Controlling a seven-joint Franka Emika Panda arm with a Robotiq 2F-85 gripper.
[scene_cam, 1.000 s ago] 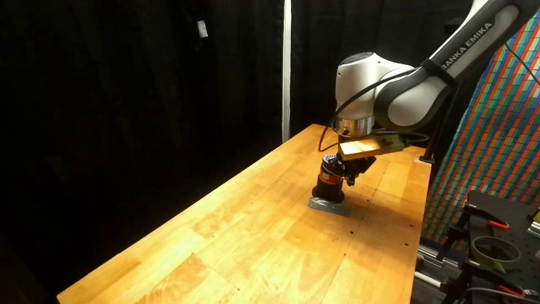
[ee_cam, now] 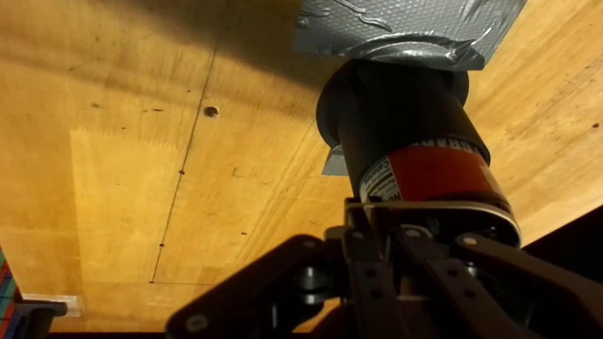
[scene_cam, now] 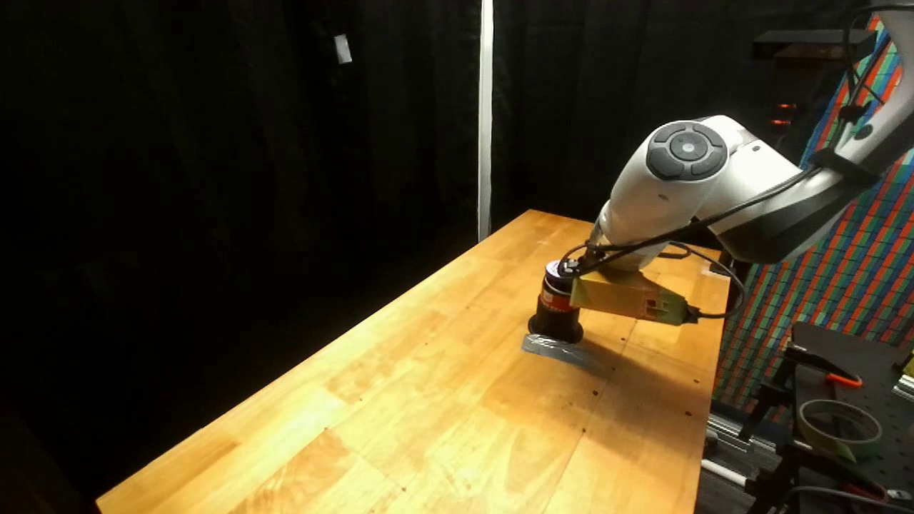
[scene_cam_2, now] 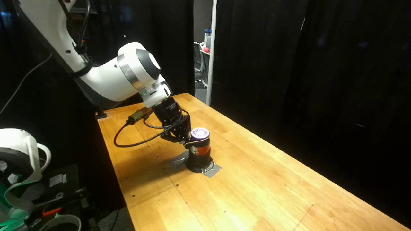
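A dark bottle with a red-orange label and a patterned white lid stands upright in a black cylindrical holder with a flared base. In the wrist view, a thin pale band loops around the bottle's upper part and reaches back to my fingertips. Close against the bottle's side is my gripper, its fingers near each other at the band. Whether they pinch the band is unclear. In exterior view 1 the yellow-green wrist camera hides the fingers.
Grey tape lies at the holder's base on the wooden table. Most of the tabletop is bare. A side cart with a tape roll stands past the table's edge. A black cable hangs in a loop beside the wrist.
Bottle and holder stay in place.
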